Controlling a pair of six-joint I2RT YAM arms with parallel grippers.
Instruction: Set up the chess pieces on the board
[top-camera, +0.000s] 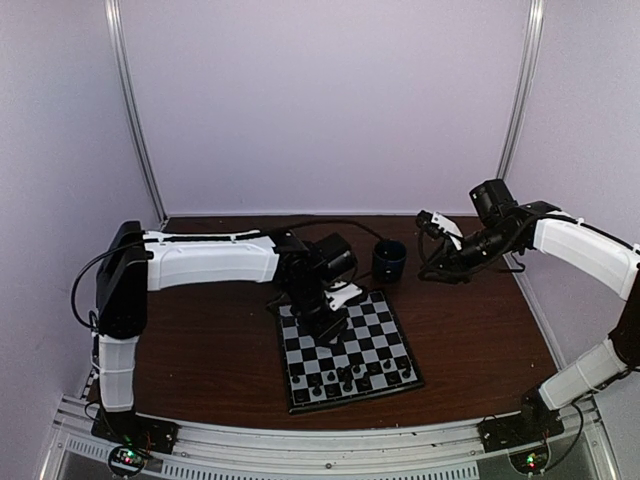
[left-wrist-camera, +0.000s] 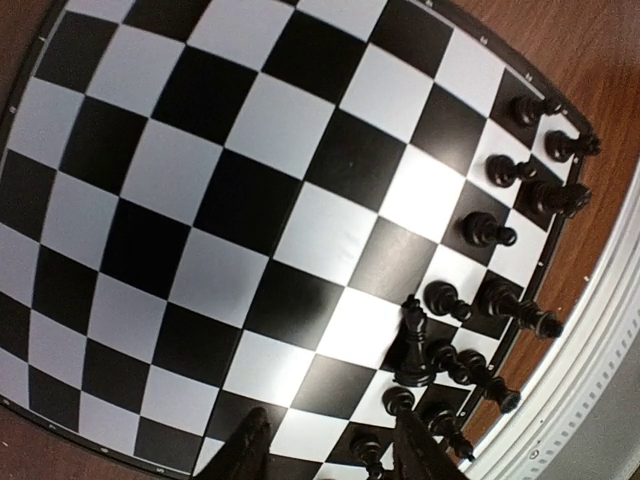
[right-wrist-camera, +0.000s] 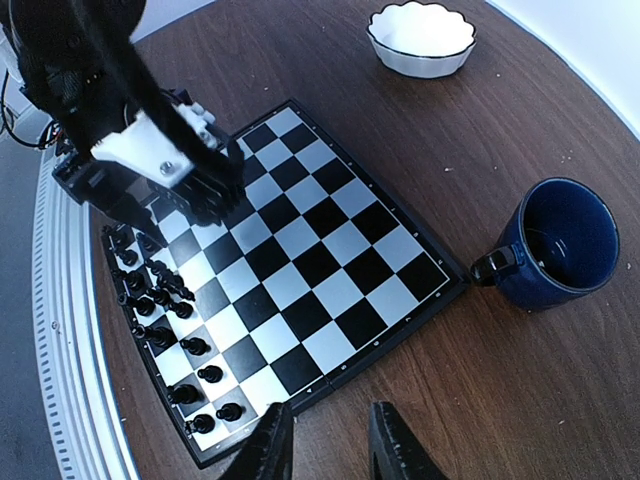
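Observation:
The checkered board (top-camera: 365, 325) lies on the table with black pieces along its front edge, in two rows. Most stand upright; one tall black piece (left-wrist-camera: 413, 345) appears to lie on its side among the pawns. A black pawn (left-wrist-camera: 485, 230) stands in the inner row. My left gripper hangs over the board, its fingers (left-wrist-camera: 245, 445) apart with no piece held between them. Off the board's right side, my right gripper is open over bare table, nothing between its fingers. In the top view the left arm hides part of the board's far half.
Behind the board's far right corner stands a dark blue mug (right-wrist-camera: 560, 250), its handle beside the board corner. A white scalloped bowl (right-wrist-camera: 422, 40) sits farther off, hidden in the top view. Brown table (top-camera: 470, 350) to the board's right is clear.

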